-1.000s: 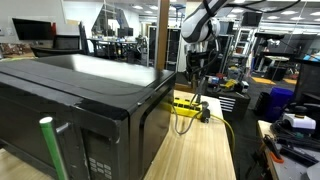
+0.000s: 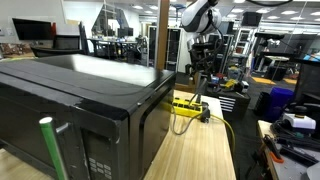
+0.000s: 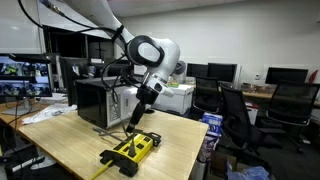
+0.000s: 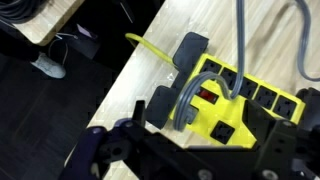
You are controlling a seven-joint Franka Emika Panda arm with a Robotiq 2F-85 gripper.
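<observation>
A yellow power strip (image 4: 262,98) with black sockets and black end pieces lies on the wooden table. It also shows in exterior view 2, where the power strip (image 3: 132,153) is near the front of the table. A grey cable (image 4: 240,45) loops over it and ends in a grey plug (image 4: 181,115) by the strip's near end. My gripper is above the strip with its fingers apart, one on each side of the plug in the wrist view. Whether either finger touches the cable cannot be seen.
A large black box-shaped appliance (image 2: 90,95) takes up much of the table in exterior view 1. From the strip, a yellow cord (image 4: 150,45) runs off toward the table edge. Bare tabletop (image 2: 190,155) lies in front. Office chairs (image 3: 245,115) stand beyond the table.
The arm's pose has shifted in exterior view 1. The strip and the appliance have not moved.
</observation>
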